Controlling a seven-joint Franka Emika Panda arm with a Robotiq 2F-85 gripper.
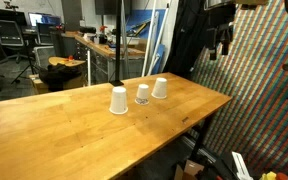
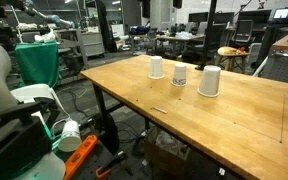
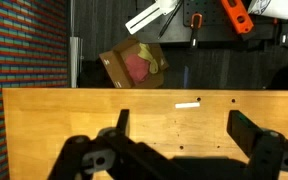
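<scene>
My gripper [image 1: 219, 50] hangs high above the right end of the wooden table, its fingers open and empty. In the wrist view its dark fingers [image 3: 122, 122] stand wide apart over the table's edge. On the table stand two white cups [image 1: 119, 100] [image 1: 160, 88] with a smaller, greyish cup [image 1: 142, 94] between them, all well away from the gripper. A small white stick [image 3: 187, 104] lies near the table's edge, below the open fingers. The cups are out of the wrist view.
Beyond the edge, on the floor, is a cardboard box [image 3: 134, 65] with a reddish thing inside. Tools, among them an orange-handled one [image 3: 236, 14], lie beside it. A ribbed curtain or wall [image 1: 259, 100] borders the right side. Most of the tabletop is bare.
</scene>
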